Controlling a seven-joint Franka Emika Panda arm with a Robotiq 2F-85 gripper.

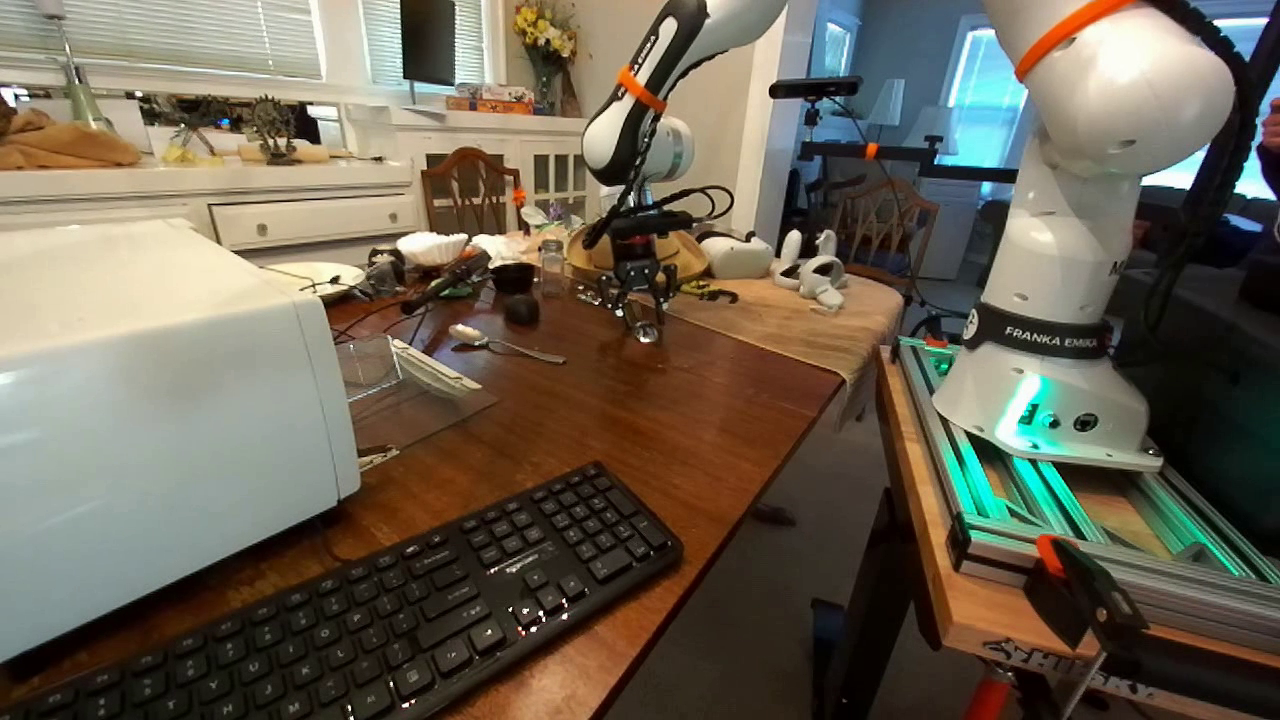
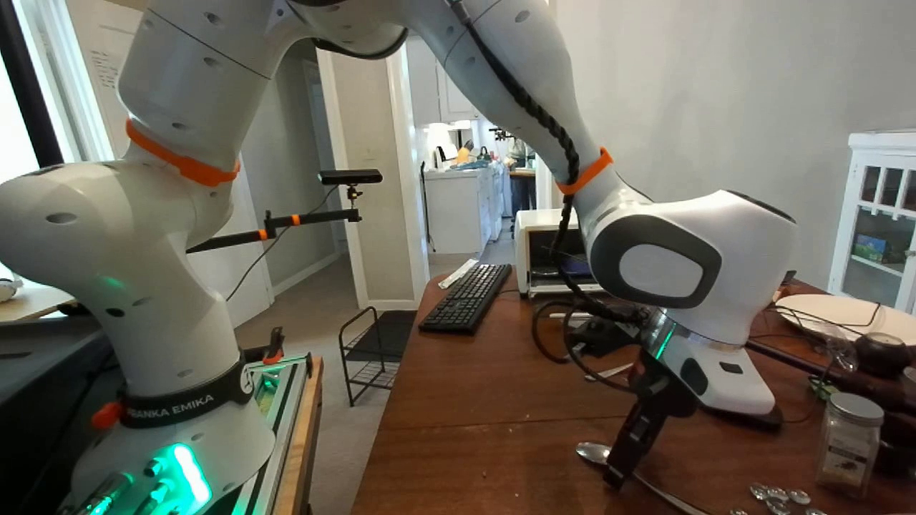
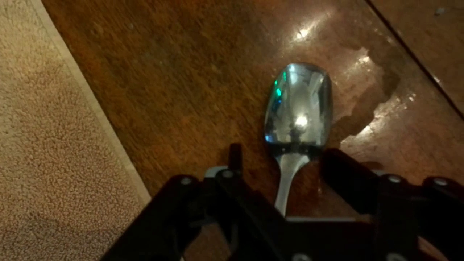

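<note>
A shiny metal spoon (image 3: 300,104) lies on the brown wooden table, bowl up the frame in the wrist view. My gripper straddles its neck, one finger to each side. The fingers are part open, and gaps show between the spoon and both fingers. In exterior view 1 the gripper (image 1: 642,310) is low over the table, just behind the spoon's bowl (image 1: 648,334). From the other side, the gripper (image 2: 615,475) overlaps the spoon (image 2: 592,450) near its neck. Part of the handle is hidden by the gripper.
A second spoon (image 1: 528,352) lies to the left, near a small black round object (image 1: 522,311). A glass jar (image 2: 850,442) and several clear pieces (image 2: 777,496) are nearby. A tan cloth (image 3: 65,165) borders the bare wood. The front of the table is clear up to the keyboard (image 1: 504,576).
</note>
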